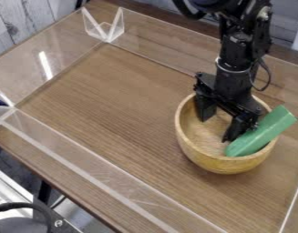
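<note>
My black gripper (pixel 229 111) reaches down from the top right into a round wooden bowl (pixel 205 159). A green oblong object (pixel 263 130) leans in the right side of the bowl, its upper end sticking out past the rim. The fingertips are down inside the bowl beside the green object. They are dark and overlap, so whether they touch it is unclear.
The wooden table (pixel 90 109) is largely clear to the left and front of the bowl. A small clear V-shaped plastic piece (pixel 104 25) stands at the back left. A dark round fixture with cables lies at the bottom left corner.
</note>
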